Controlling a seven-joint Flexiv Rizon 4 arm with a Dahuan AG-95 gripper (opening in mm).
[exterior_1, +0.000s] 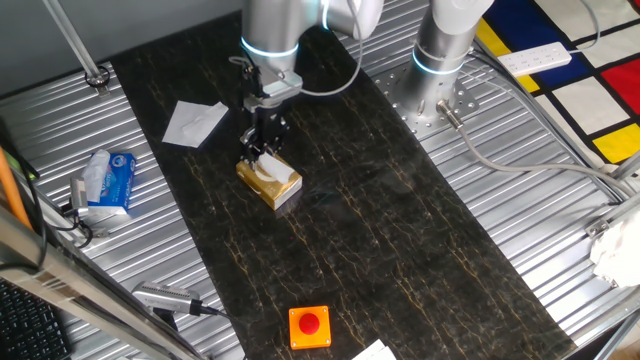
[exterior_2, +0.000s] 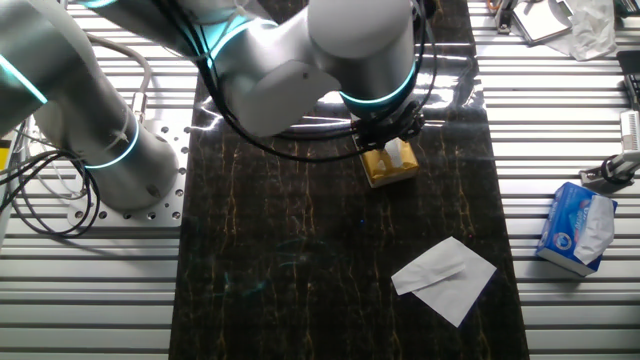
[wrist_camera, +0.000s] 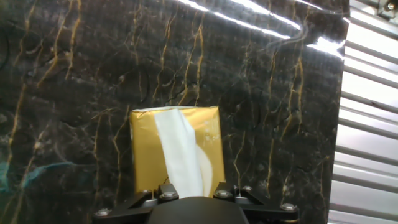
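A gold tissue box (exterior_1: 257, 184) rests on the dark marbled table, a white tissue (exterior_1: 276, 167) standing out of its slot. My gripper (exterior_1: 262, 150) is low over the box's far end, close to the tissue. From the wrist view, the gripper is open, its fingers (wrist_camera: 168, 191) visibly apart. The white tissue (wrist_camera: 178, 149) reaches down into the gap between them; contact with either finger cannot be made out. Exterior view 2 shows the gold box (exterior_2: 391, 168) partly covered by the arm. A flat white tissue (exterior_1: 193, 124) lies on the table, away from the box.
A blue tissue pack (exterior_1: 117, 184) stands on the slatted metal surface beside the table. An orange box with a red button (exterior_1: 309, 327) sits at the near end. The robot base (exterior_1: 430, 95) is to the right. Most of the table (exterior_1: 400, 260) is bare.
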